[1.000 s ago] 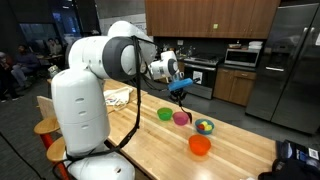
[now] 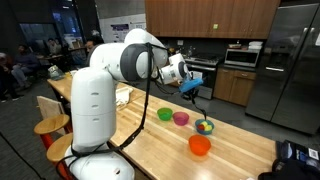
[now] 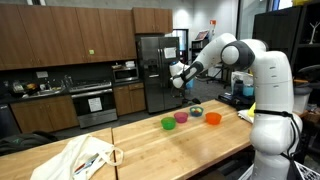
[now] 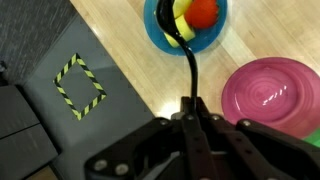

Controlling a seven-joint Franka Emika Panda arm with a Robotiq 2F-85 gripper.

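Observation:
My gripper is shut on a long black utensil [image 4: 190, 70], whose far end reaches over the blue bowl [image 4: 215, 38] in the wrist view. Inside that bowl lie yellow pieces [image 4: 181, 28] and a round red item [image 4: 202, 12]. In exterior view 1 the gripper [image 2: 192, 90] is high above the table, with the utensil slanting down from it toward the blue bowl [image 2: 204, 128]. Whether its tip touches the contents cannot be told. A pink bowl [image 4: 268, 95] stands beside the blue one and looks empty.
An orange bowl [image 2: 199, 146] stands nearer the front of the table, and a green bowl [image 2: 165, 114] lies left of the pink one. White cloth [image 3: 85, 155] covers part of another counter. Bare wood [image 2: 235, 150] stretches right of the bowls.
Seen from exterior view 1, my gripper and the black utensil have moved right, from near the pink bowl to the blue bowl. The bowls have stayed where they were.

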